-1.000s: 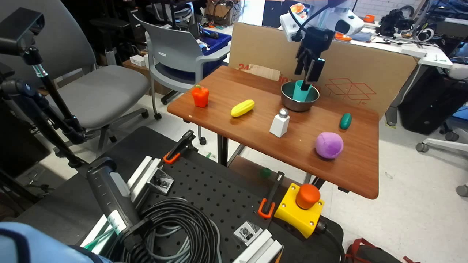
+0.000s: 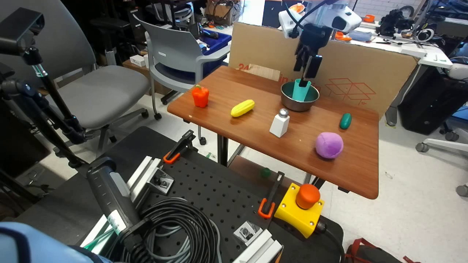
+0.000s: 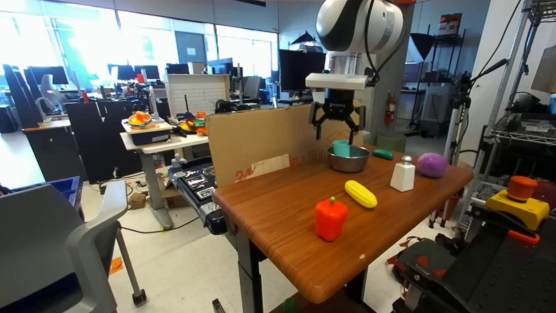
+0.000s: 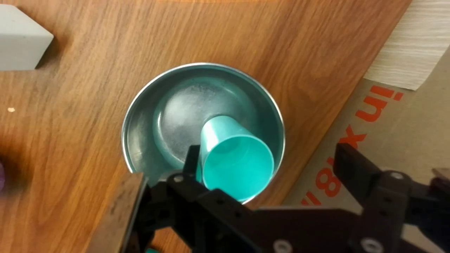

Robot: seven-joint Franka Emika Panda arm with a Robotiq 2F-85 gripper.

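Note:
A teal cup (image 4: 236,162) leans tilted inside the metal bowl (image 4: 141,147), its mouth facing up toward the wrist camera. Above the bowl (image 3: 348,166) and cup (image 3: 341,148) hangs my gripper (image 3: 335,138), open, with its two fingers spread wide and nothing held between them. In the wrist view one finger (image 4: 192,162) overlaps the cup's near side, while the other finger (image 4: 354,166) appears out past the bowl's rim over the cardboard. Whether either finger touches the cup cannot be told.
A white shaker (image 2: 279,123), a yellow corn-like item (image 2: 242,107), a red pepper (image 2: 200,96), a purple ball (image 2: 329,145) and a green oblong item (image 2: 345,121) lie around the table. Upright cardboard (image 2: 259,48) closes off the table's far edge close behind the bowl.
My gripper has shifted slightly upward and to the left in exterior view 1. The cup, the bowl and the other table items look unmoved.

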